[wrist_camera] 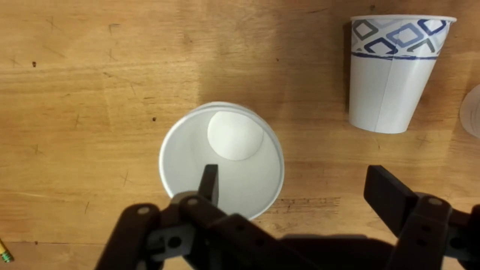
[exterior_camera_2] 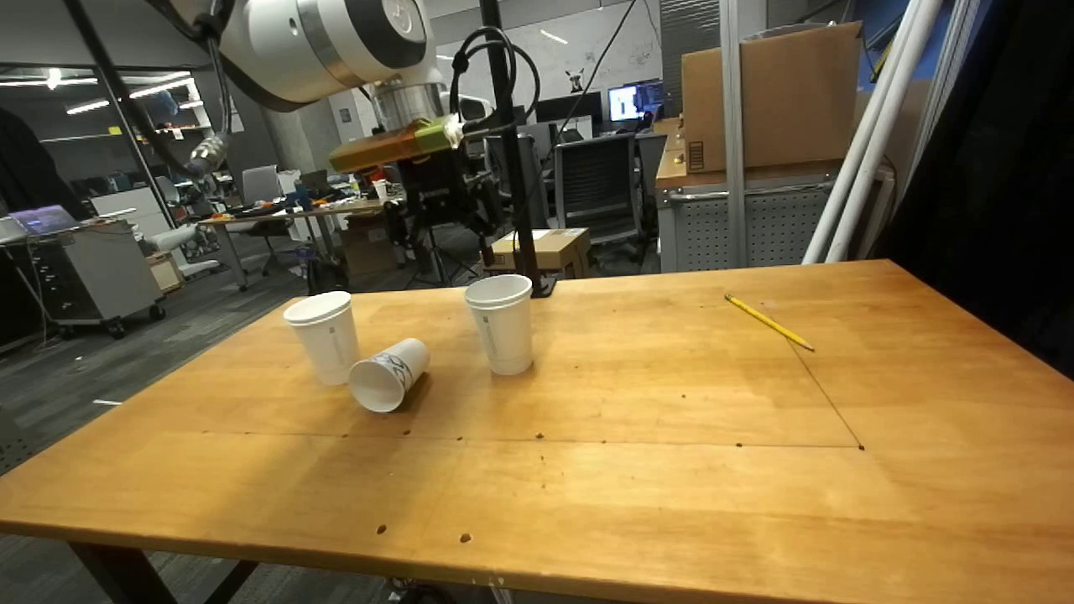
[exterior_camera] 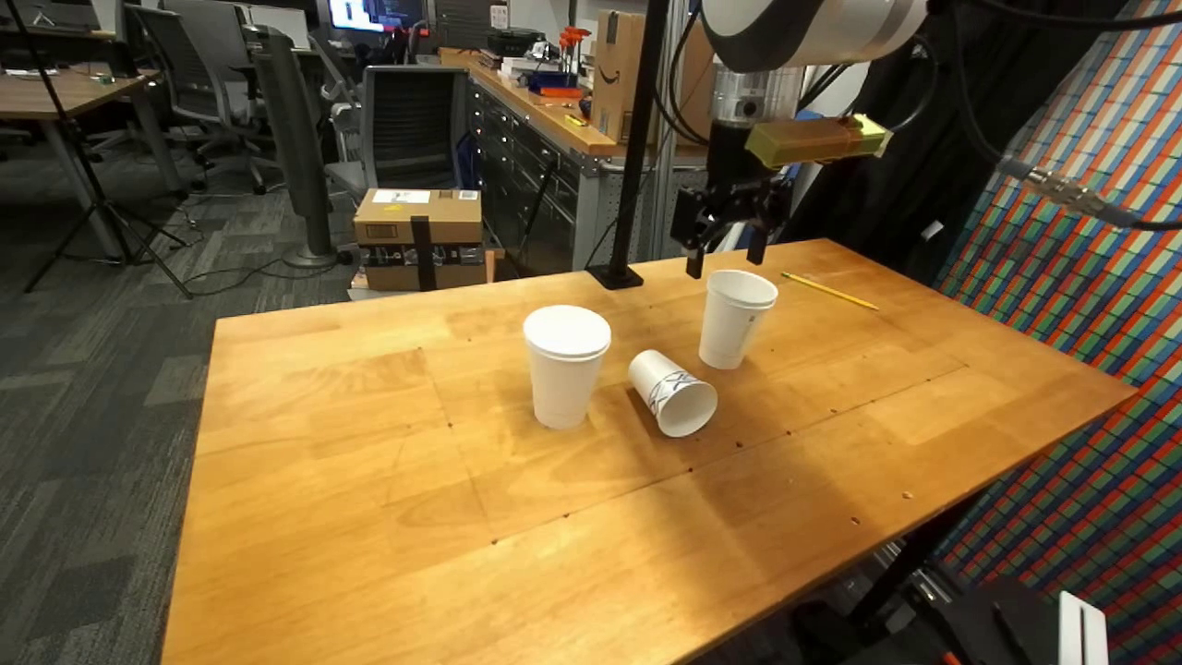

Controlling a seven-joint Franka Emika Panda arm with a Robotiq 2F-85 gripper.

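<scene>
In the wrist view my gripper is open, nothing between its fingers. One finger [wrist_camera: 209, 185] overlaps the mouth of an upright white cup [wrist_camera: 245, 180]; the other is over bare wood to the right. This cup [exterior_camera: 736, 327] has a doubled-looking rim. From the side, my gripper [exterior_camera: 726, 259] hangs above it without visible contact. A smaller paper cup [wrist_camera: 380, 92] with a blue and grey diamond band lies on its side. Beyond it stands another white cup [exterior_camera: 565, 377], its top appearing pale and flat in exterior view 1.
A yellow pencil [exterior_camera_2: 769, 322] lies on the wooden table [exterior_camera_2: 644, 493], apart from the cups. At the table's back edge rises a black post [exterior_camera: 633, 155]. Broad stretches of tabletop are bare on both sides of the cups and in front.
</scene>
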